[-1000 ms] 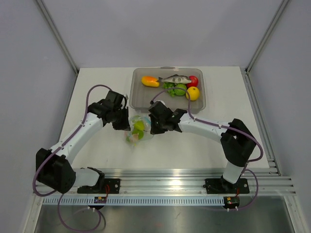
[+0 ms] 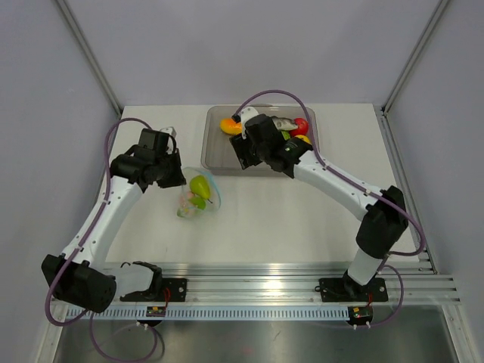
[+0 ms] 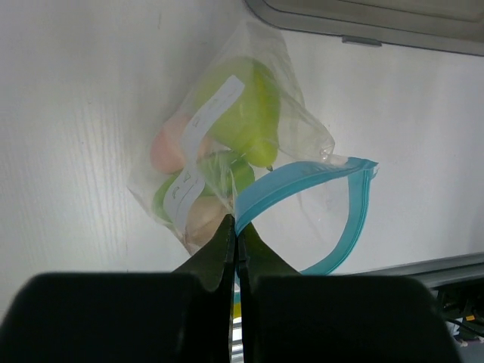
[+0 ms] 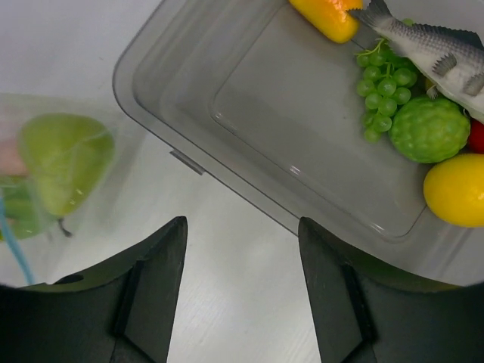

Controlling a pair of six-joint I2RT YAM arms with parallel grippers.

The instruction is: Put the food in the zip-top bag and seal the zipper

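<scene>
The clear zip top bag (image 3: 302, 125) hangs from my left gripper (image 2: 181, 181), which is shut on its blue zipper rim (image 3: 295, 178). Beyond the grip, that rim bows out in an open loop. Inside the bag lie a green pear (image 3: 243, 110), a pinkish item (image 3: 168, 144) and a smaller green piece (image 3: 231, 172). My right gripper stands open and empty, above the table near the front edge of the grey tray (image 4: 242, 181). In the top view its arm hides part of that tray.
In the tray sit an orange-yellow fruit (image 4: 325, 17), a fish (image 4: 435, 53), green grapes (image 4: 386, 92), a green bumpy fruit (image 4: 429, 128), a yellow round fruit (image 4: 457, 189) and a red one (image 2: 300, 126). The table (image 2: 257, 227) is bare at the front and right.
My right gripper has left the bag's right side and moved up to the tray's front edge, its fingers now apart. The left gripper has shifted left with the bag.
</scene>
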